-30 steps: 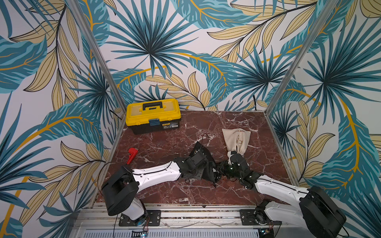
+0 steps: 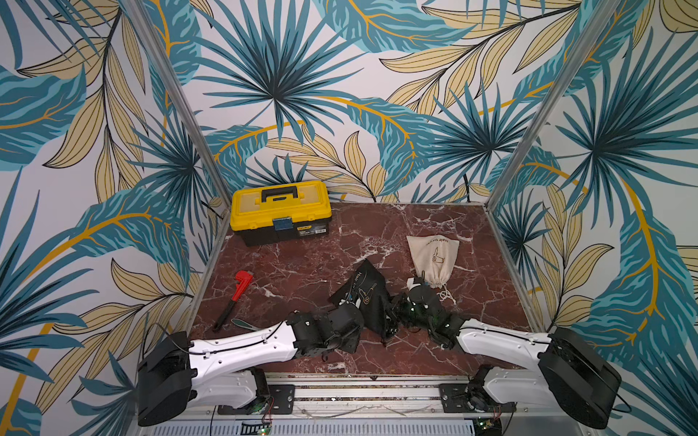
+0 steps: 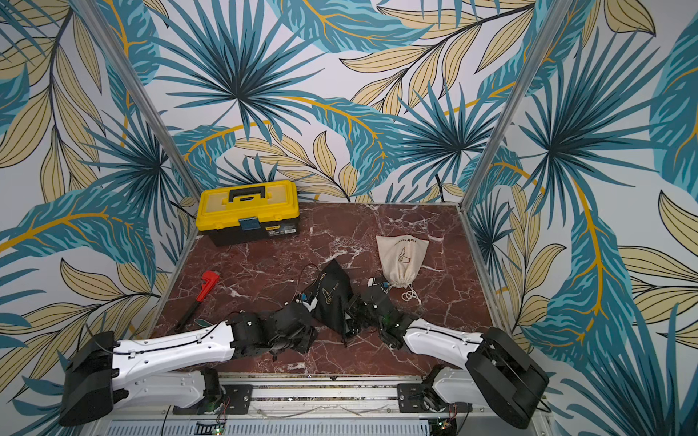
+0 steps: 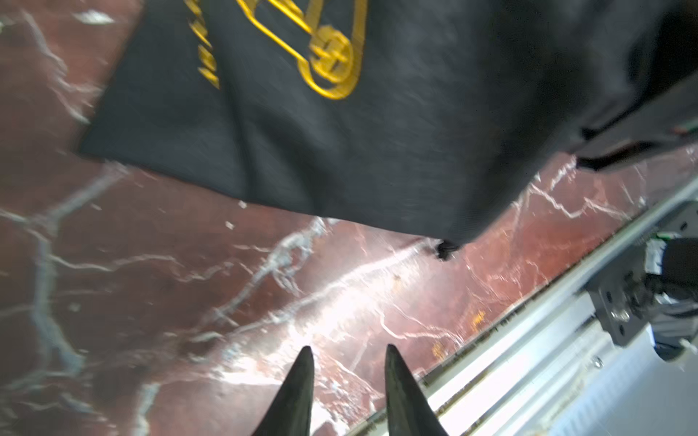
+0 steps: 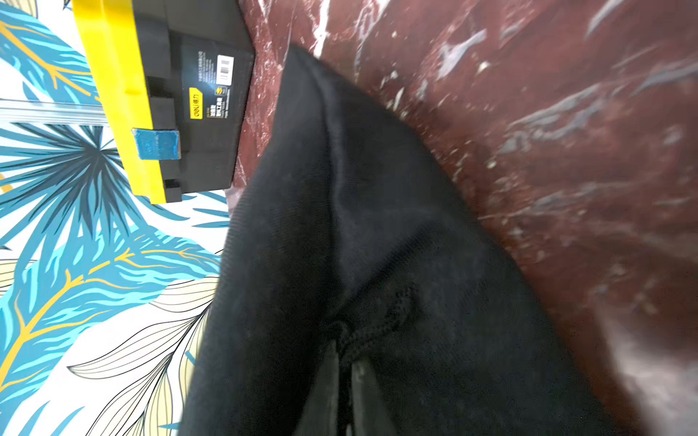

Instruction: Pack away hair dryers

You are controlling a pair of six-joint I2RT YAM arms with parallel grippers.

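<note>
A black cloth bag with a gold hair-dryer print lies in the middle of the table. My right gripper is shut on its fabric and cord, pinching it at the right side. My left gripper is partly open over bare tabletop, to the left of the bag, with nothing between its fingers. A beige drawstring bag with a hair-dryer print rests flat at the back right. No bare hair dryer can be made out; what either bag contains is hidden.
A closed yellow and black toolbox stands at the back left. On the left side lies a red tool with a black handle, close to the left arm. The back middle of the table is free.
My left arm has drawn away leftward from the black bag, uncovering more of its print. The right gripper has shifted slightly left, still at the bag's side.
</note>
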